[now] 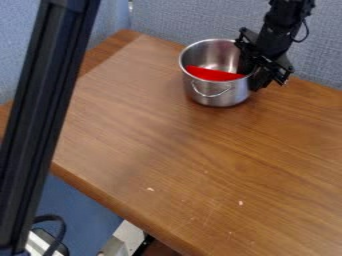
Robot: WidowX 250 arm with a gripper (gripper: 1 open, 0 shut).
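Note:
A steel pot [214, 90] with a wire handle stands at the back of the wooden table, and a red object [213, 74] lies inside it. My black gripper [254, 75] is at the pot's right rim, partly over or against it. Its fingertips are dark and overlap the rim, so I cannot tell whether they hold anything.
The wooden table [174, 180] is clear in front and to the left of the pot. A grey padded wall [174, 20] stands behind. A dark vertical post [40, 110] fills the left edge, beside a drop to a blue floor.

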